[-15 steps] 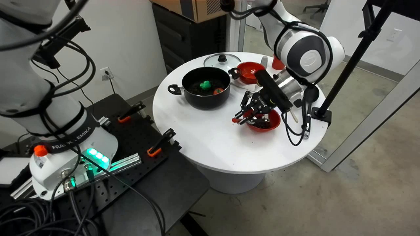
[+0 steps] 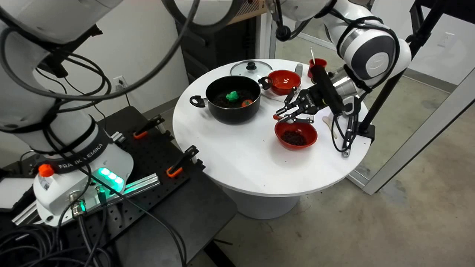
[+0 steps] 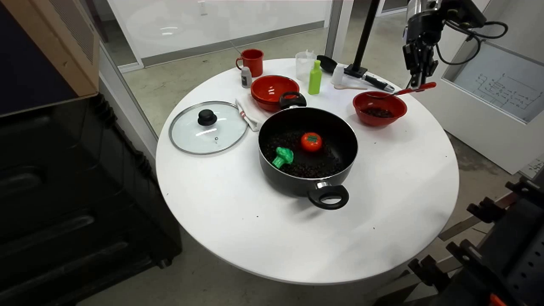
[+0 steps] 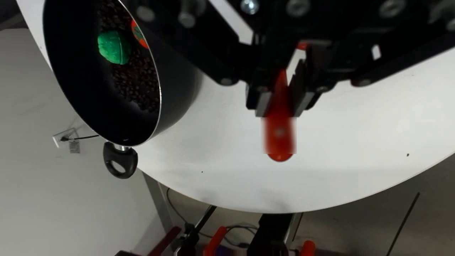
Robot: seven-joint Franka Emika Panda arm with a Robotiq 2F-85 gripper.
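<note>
My gripper (image 2: 285, 115) is shut on the red handle of a spoon (image 3: 419, 89), above the left rim of a red bowl (image 2: 307, 130) that holds dark beans. In exterior view 2 the spoon's head end dips toward that bowl, and whether it touches the beans or carries any cannot be made out. The wrist view shows the red handle end (image 4: 279, 136) sticking out past the fingers (image 4: 263, 104). A black pot (image 3: 285, 178) stands nearby with dark beans, a green broccoli piece (image 3: 283, 156) and a red tomato (image 3: 311, 142) inside.
A glass lid (image 3: 206, 137), a second red bowl (image 3: 275, 89), a red mug (image 3: 252, 62), a green bottle (image 3: 315, 79) and a black ladle (image 3: 326, 63) line the table's far side. The near part of the white table is clear.
My gripper has moved up and back toward the right in exterior view 1, with the spoon still in it. More of the bowl of beans now shows. The pot has not moved.
</note>
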